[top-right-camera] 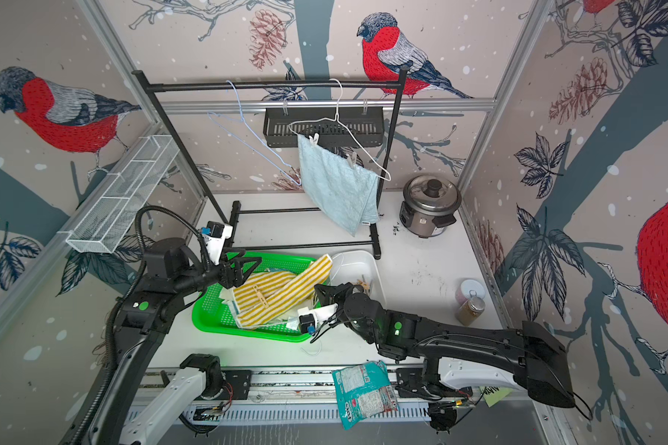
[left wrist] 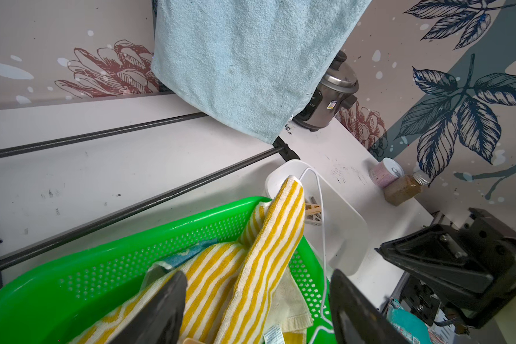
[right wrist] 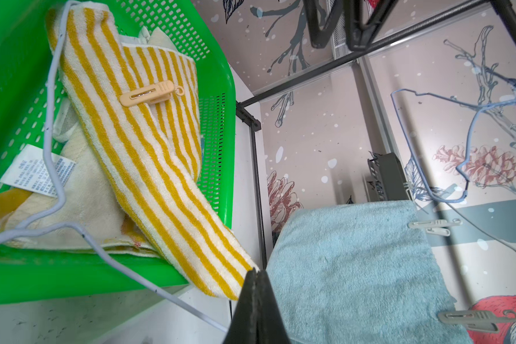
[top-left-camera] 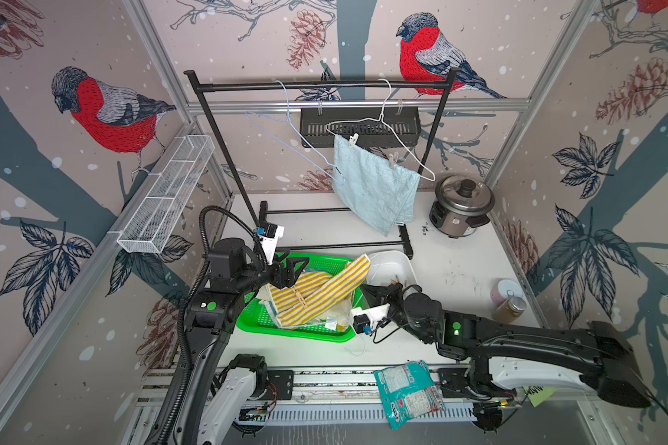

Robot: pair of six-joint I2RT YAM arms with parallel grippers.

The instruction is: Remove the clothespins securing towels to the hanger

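A light blue towel [top-left-camera: 375, 181] hangs from the white hanger [top-left-camera: 415, 152] on the rack, with one clothespin [right wrist: 435, 225] near one top corner and another clothespin [right wrist: 478, 318] near the other. In the green basket lies a yellow-striped towel [right wrist: 149, 154] bearing a beige clothespin [right wrist: 149, 94]. My left gripper [top-left-camera: 300, 272] stands open above the basket's left part, nothing between its fingers. Over the basket's right side, my right gripper is shut with nothing visible between its fingertips. A loose pale hanger [right wrist: 97, 252] crosses the basket edge and passes behind those fingers; contact cannot be judged.
An empty bluish hanger [top-left-camera: 304, 137] hangs left of the towel. Beside the green basket [top-left-camera: 256, 319] stands a white bin [left wrist: 349, 229] with some clothespins in it. A cooker [top-left-camera: 461, 207] and jars [top-left-camera: 510, 307] occupy the right side. Table between basket and rack is mostly clear.
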